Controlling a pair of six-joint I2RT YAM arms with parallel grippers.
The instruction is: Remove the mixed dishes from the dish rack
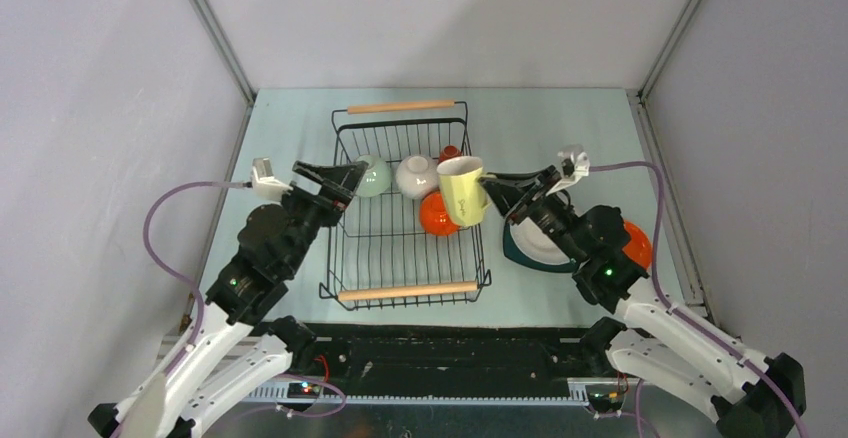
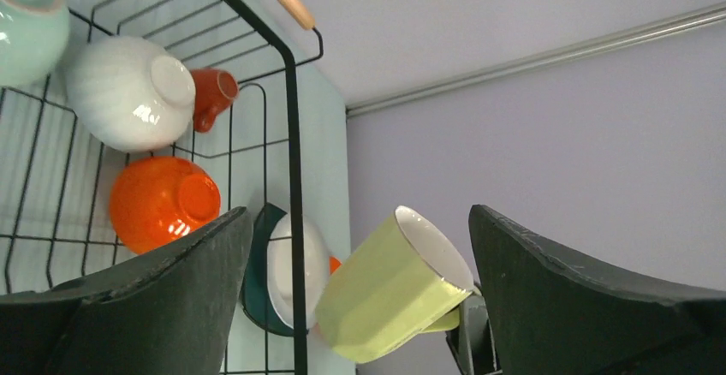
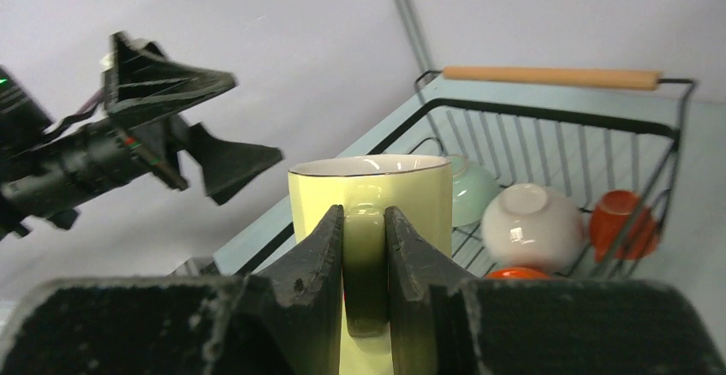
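Observation:
A yellow mug [image 1: 461,190] hangs tilted above the right side of the dish rack [image 1: 407,289], its mouth leaning towards the back, and my right gripper is shut on its handle. Empty and open, my left gripper [image 1: 331,183] hovers over the rack's left edge. Inside the rack, towards the back, sit a pale green bowl [image 1: 374,177], a white bowl [image 2: 130,92], an orange bowl [image 2: 163,204] and a small red-brown cup [image 3: 618,223]. The yellow mug partly covers the orange bowl from above.
Right of the rack, a white plate [image 1: 537,243] rests on a dark green dish [image 1: 515,250]. Farther right lies an orange plate [image 1: 638,245], partly hidden by my right arm. The table's back right [image 1: 560,118] is bare.

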